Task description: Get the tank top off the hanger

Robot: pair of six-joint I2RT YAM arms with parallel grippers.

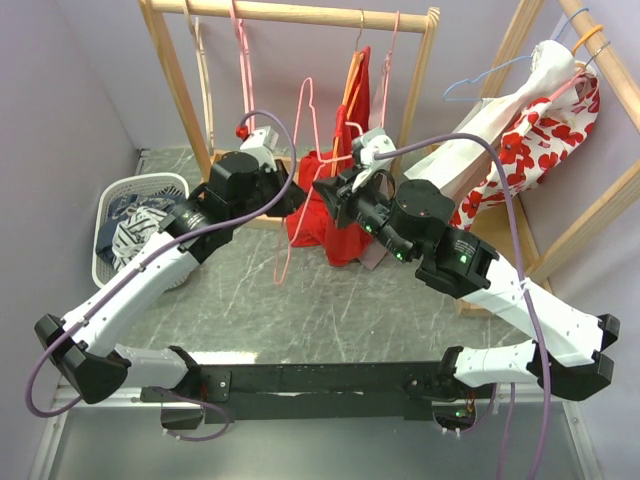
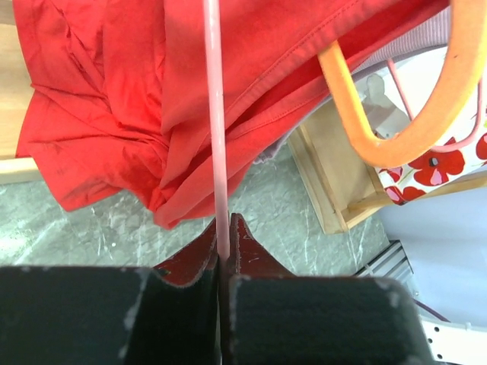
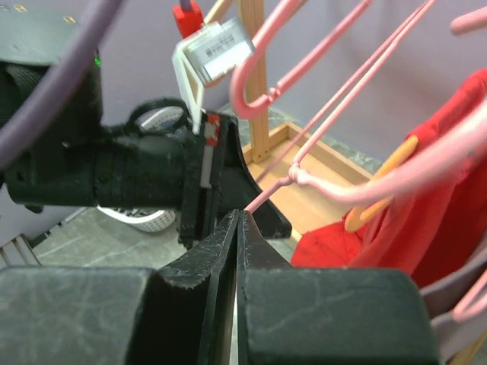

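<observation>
A pink hanger (image 1: 283, 272) is held between both grippers in front of the red garment (image 1: 345, 240). My left gripper is shut on its thin bar, which runs upward across the red cloth in the left wrist view. My right gripper is shut where another stretch of pink hanger meets its fingertips, facing the left arm's black housing. The red garment hangs bunched behind, with an orange hanger (image 2: 365, 141) at its edge. No cloth shows on the held pink hanger.
Wooden racks (image 1: 280, 12) stand at back and right, with more hangers and white and floral garments (image 1: 525, 150). A laundry basket (image 1: 100, 250) sits at the left. The grey floor in front is clear.
</observation>
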